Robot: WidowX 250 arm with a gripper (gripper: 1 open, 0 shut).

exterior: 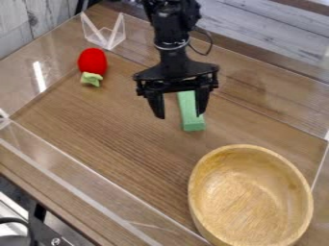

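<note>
My black gripper (180, 96) hangs over the middle of the wooden table, open, its fingers spread either side above a pale green block (191, 120) that lies lengthwise just under and behind it. Whether the fingers touch the block I cannot tell. A red object (92, 61) with a pale green part sits at the upper left. A large wooden bowl (252, 218) stands empty at the lower right.
A clear angular container (100, 31) stands at the back left. The table (103, 154) is bare at the left and centre front. A white wall runs along the back, and a black cable shows at the lower left corner.
</note>
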